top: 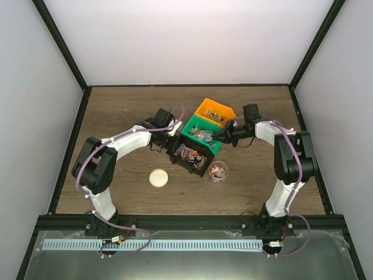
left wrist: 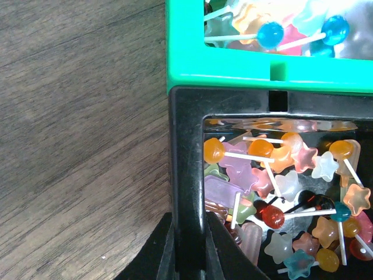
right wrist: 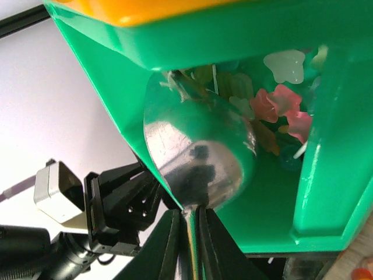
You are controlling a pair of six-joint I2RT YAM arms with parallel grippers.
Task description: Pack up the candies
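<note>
My left gripper is shut on the side rim of the black bin (left wrist: 189,175), which holds star-shaped candies and lollipops. In the right wrist view, my right gripper is shut on the handle of a shiny metal scoop (right wrist: 204,157). The scoop's bowl is inside the green bin (right wrist: 250,233), beside candies (right wrist: 282,105) lying in it. Reflections fill the bowl, and I cannot tell whether any candy is in it. A clear round tub (top: 218,171) with candies in it stands in front of the bins.
An orange bin (top: 215,111) with candies sits behind the green one. The round cream lid (top: 158,178) lies flat at front left. Bare wood (top: 186,198) is free across the front of the table.
</note>
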